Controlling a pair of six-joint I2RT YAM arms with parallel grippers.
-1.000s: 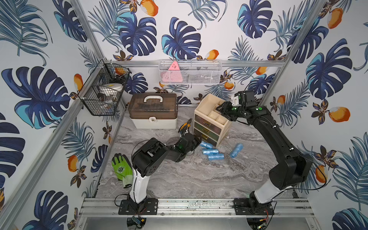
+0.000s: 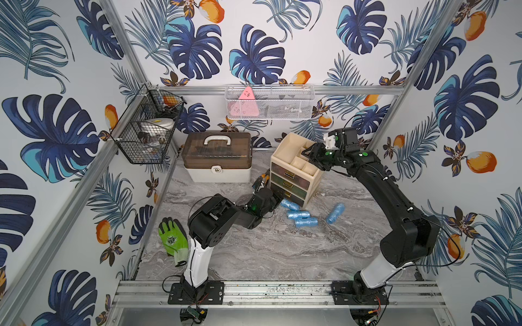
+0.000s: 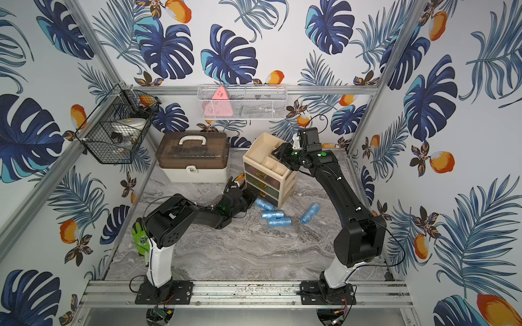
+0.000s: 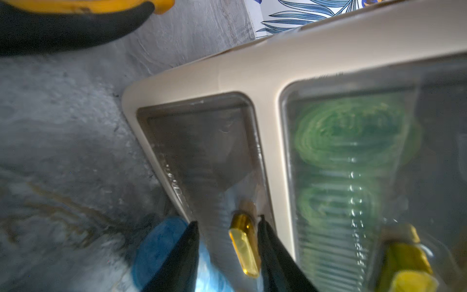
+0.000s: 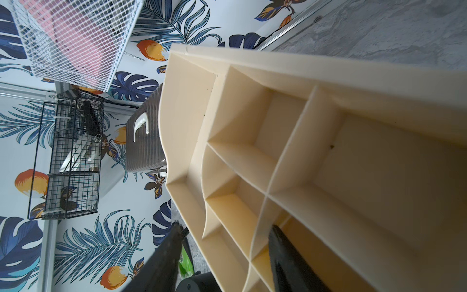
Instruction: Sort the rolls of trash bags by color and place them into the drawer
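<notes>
A beige three-drawer organizer [image 2: 297, 163] with open compartments on top stands at the back. The left gripper is low at its front, fingers parted either side of the gold handle [image 4: 244, 243] of the bottom drawer, whether gripping it unclear. Green rolls [image 4: 355, 131] show through the middle drawer. Several blue rolls [image 2: 306, 221] lie on the table in front and to the right; one [image 4: 160, 248] is beside the left gripper. The right gripper is over the organizer's top compartments, fingers apart, nothing seen between them.
A lidded brown-and-white box [image 2: 217, 157] stands left of the organizer, with orange-black tools [image 4: 82, 24] between. A green glove [image 2: 173, 239] lies at front left. Wire baskets [image 2: 269, 103] hang on the walls. The front table is otherwise clear.
The organizer has shifted slightly left. Both grippers have moved slightly left with it.
</notes>
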